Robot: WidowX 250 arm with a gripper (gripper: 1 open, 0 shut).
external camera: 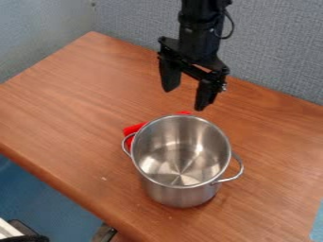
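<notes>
My black gripper (190, 83) hangs above the back of the table, open, with nothing between its fingers. Below and in front of it stands a steel pot (182, 180) with two side handles. A red object (131, 132) lies behind the pot at its left, partly hidden by it.
The wooden table (70, 104) has bare room at the left and right of the pot. A grey padded wall (278, 47) rises behind it. The table's front left edge drops to a blue floor.
</notes>
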